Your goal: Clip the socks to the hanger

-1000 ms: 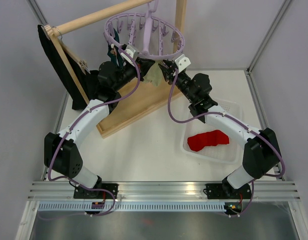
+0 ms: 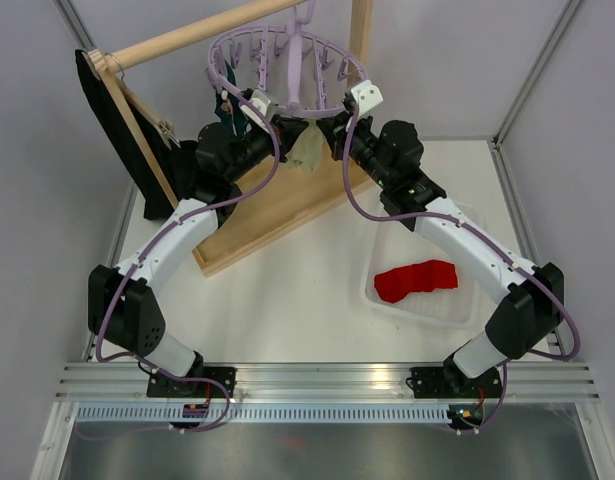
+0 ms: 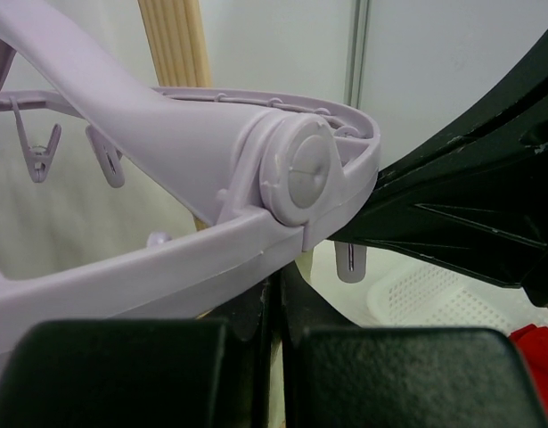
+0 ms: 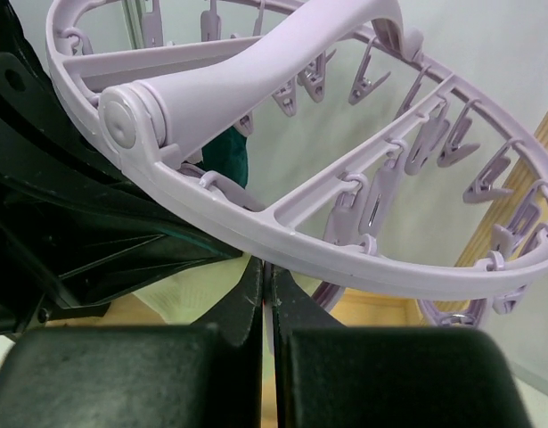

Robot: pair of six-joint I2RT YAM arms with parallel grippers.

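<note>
The round lilac hanger (image 2: 294,112) hangs from the wooden frame, with clips around its ring. A pale yellow-green sock (image 2: 307,150) dangles below the near rim, its upper end in my left gripper (image 2: 295,128), which is shut on it. From the other side my right gripper (image 2: 327,126) reaches the same stretch of rim; in the right wrist view its fingers are shut just under the ring, with no sock seen between them. A lilac clip (image 4: 327,294) shows behind those fingertips, partly hidden. A dark teal sock (image 2: 231,90) hangs at the hanger's left side.
A red sock (image 2: 415,281) lies in the white basket (image 2: 427,316) on the right. Wooden posts and the crossbar (image 2: 192,35) surround the hanger, and black cloth (image 2: 137,140) hangs at left. The table's front middle is clear.
My right wrist has shifted slightly up and to the right, its fingertips staying close to the near rim. The left arm and the pale sock look unmoved.
</note>
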